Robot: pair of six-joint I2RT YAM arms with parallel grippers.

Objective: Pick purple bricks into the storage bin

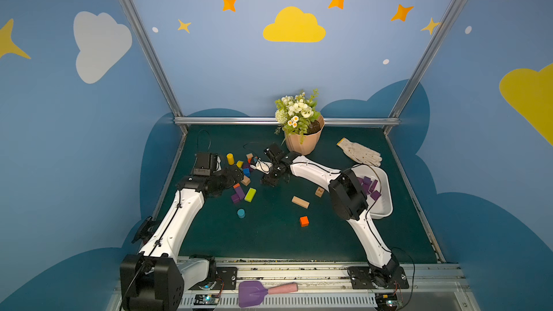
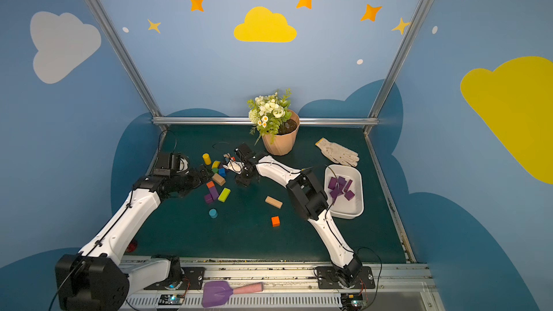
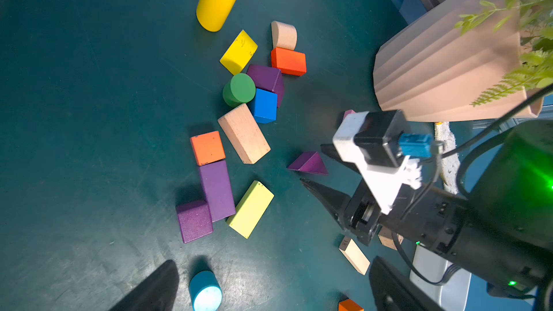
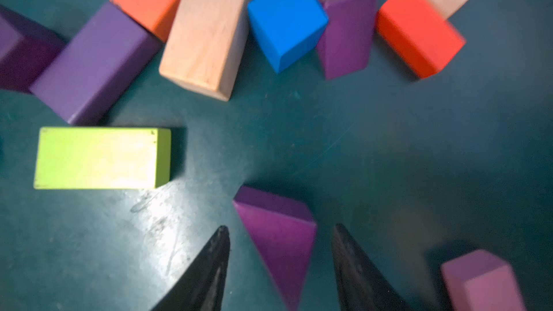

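Observation:
My right gripper hangs open with a purple triangular block lying between and beyond its fingertips on the table. Among mixed bricks on the left are a purple cuboid, a purple cube and a purple block beside a blue one. My left gripper is open over this cluster, empty, its fingers at the lower edge of the left wrist view. The white bin on the right holds several purple bricks.
A flower pot stands at the back centre, with a glove to its right. Loose blocks, including an orange cube and a wooden bar, lie mid-table. The front of the table is mostly clear.

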